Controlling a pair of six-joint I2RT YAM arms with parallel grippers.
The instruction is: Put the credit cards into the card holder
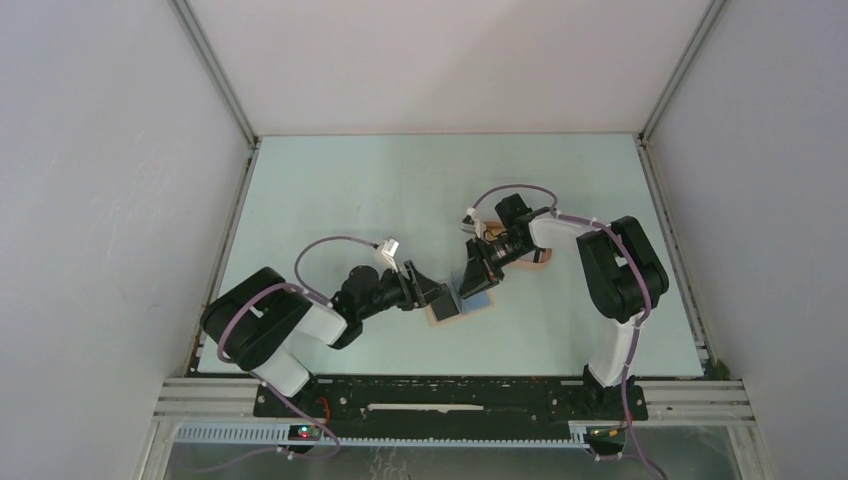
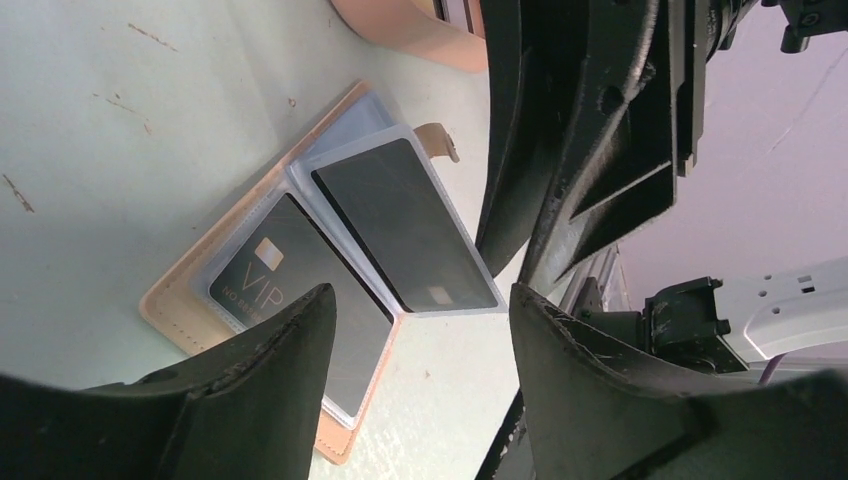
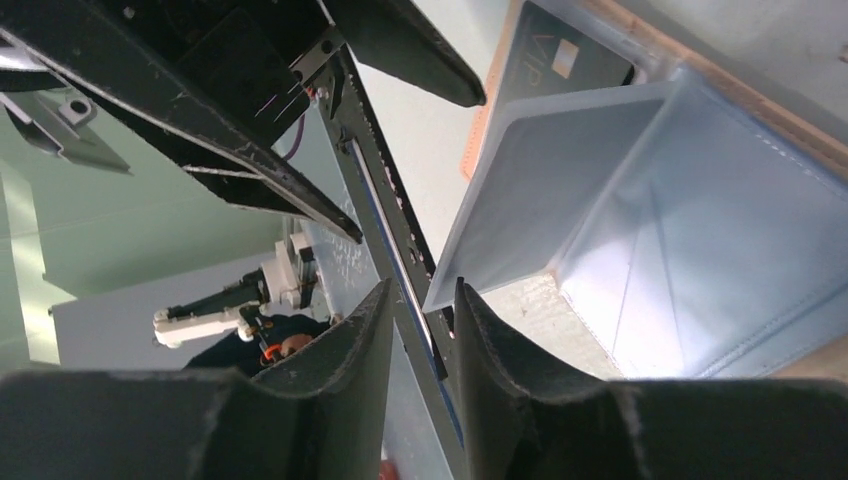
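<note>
A tan card holder (image 2: 170,305) with clear sleeves lies open at table centre (image 1: 445,320). It holds a dark VIP card (image 2: 270,290), and a second dark card (image 2: 405,225) sits on a raised sleeve beside it. My left gripper (image 1: 425,290) is over the holder's left part; in its wrist view the fingers stand apart at the bottom, and what is between them cannot be told. My right gripper (image 1: 478,275) is over the right part, its fingertips near that sleeve's edge; whether it grips it is unclear.
A tan container (image 2: 400,30) with cards stands behind the right arm, partly hidden by it. The back and left of the table are clear.
</note>
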